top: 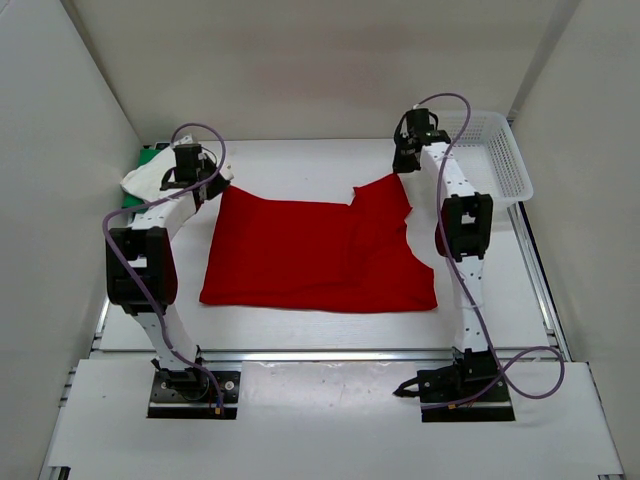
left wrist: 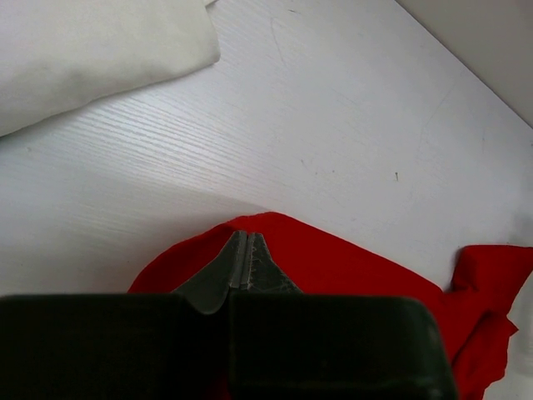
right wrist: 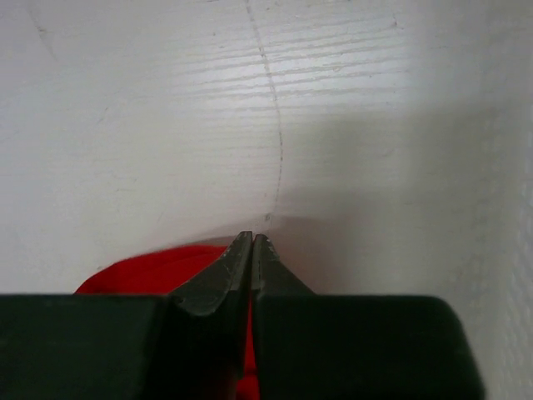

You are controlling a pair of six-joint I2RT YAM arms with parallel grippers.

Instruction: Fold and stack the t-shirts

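A red T-shirt lies spread on the white table, one sleeve pointing toward the back right. My left gripper is shut at the shirt's upper-left corner; in the left wrist view its fingertips meet over the red edge, and whether cloth is between them is unclear. My right gripper is shut at the tip of the upper-right sleeve; in the right wrist view red cloth lies under its fingertips, with any grip on it unclear.
White cloth lies on a green item at the back left. A white plastic basket stands at the back right. Bare table surrounds the shirt.
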